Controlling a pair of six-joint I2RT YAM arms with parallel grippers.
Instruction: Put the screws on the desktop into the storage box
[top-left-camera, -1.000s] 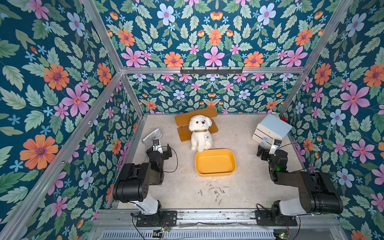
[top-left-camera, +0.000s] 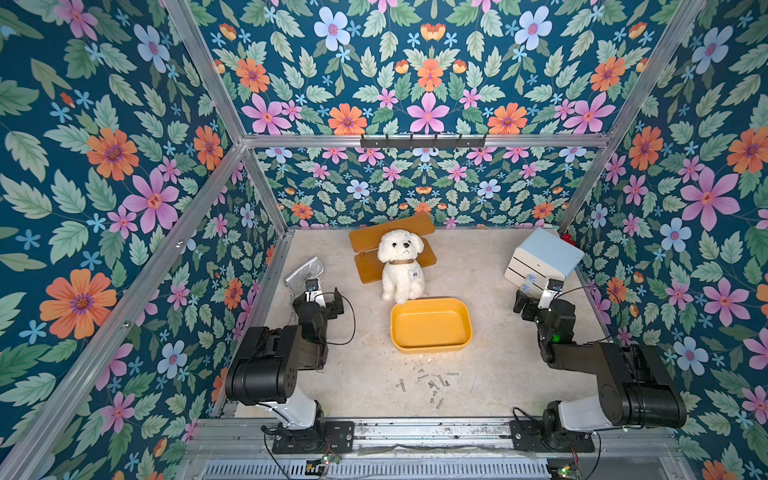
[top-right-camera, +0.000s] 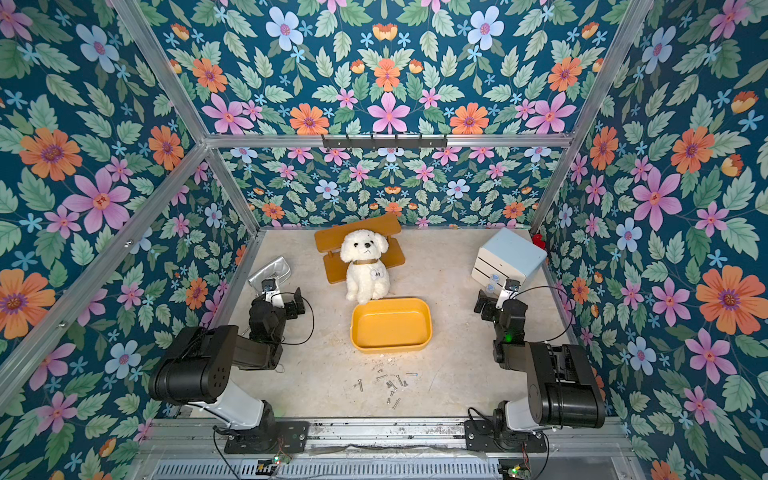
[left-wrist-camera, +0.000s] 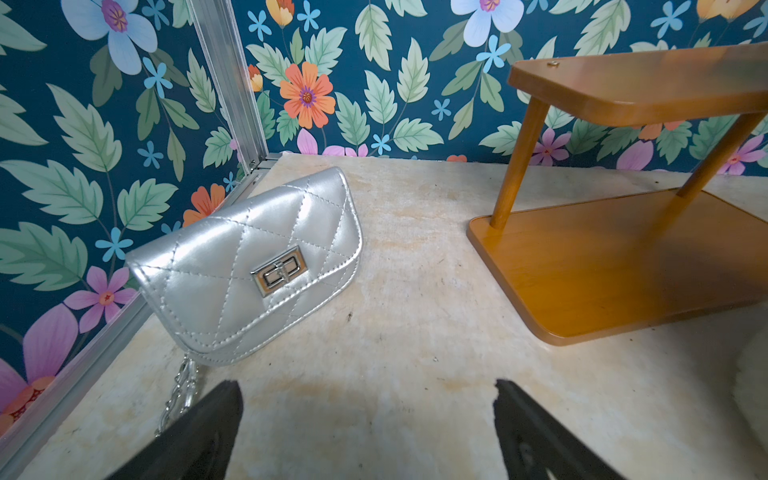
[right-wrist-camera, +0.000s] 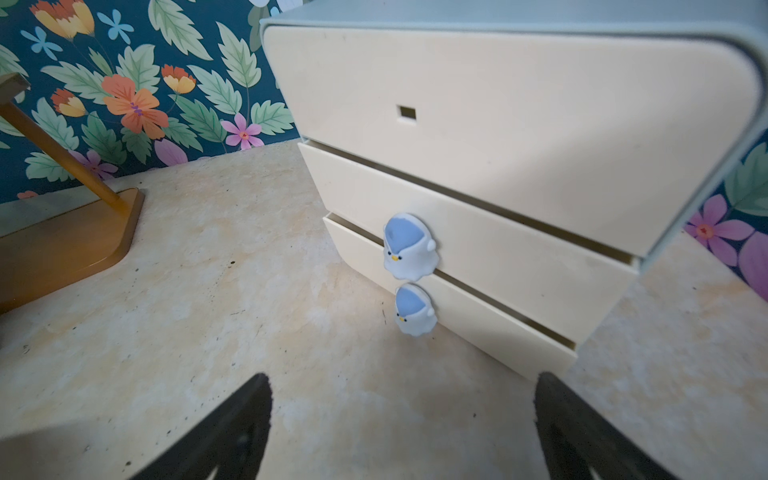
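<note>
Several small metal screws (top-left-camera: 434, 382) lie scattered on the bare tabletop at the front middle, just in front of an empty yellow box (top-left-camera: 431, 324), seen also in the top right view (top-right-camera: 391, 324). My left gripper stands open at the left, facing a silver quilted bag (left-wrist-camera: 248, 264), with nothing between its fingers. My right gripper is open at the right, in front of a white and blue drawer unit (right-wrist-camera: 504, 104) with penguin knobs, also empty.
A white plush dog (top-left-camera: 402, 264) sits behind the box, against a two-tier wooden shelf (left-wrist-camera: 608, 264). Bare tabletop lies to either side of the screws.
</note>
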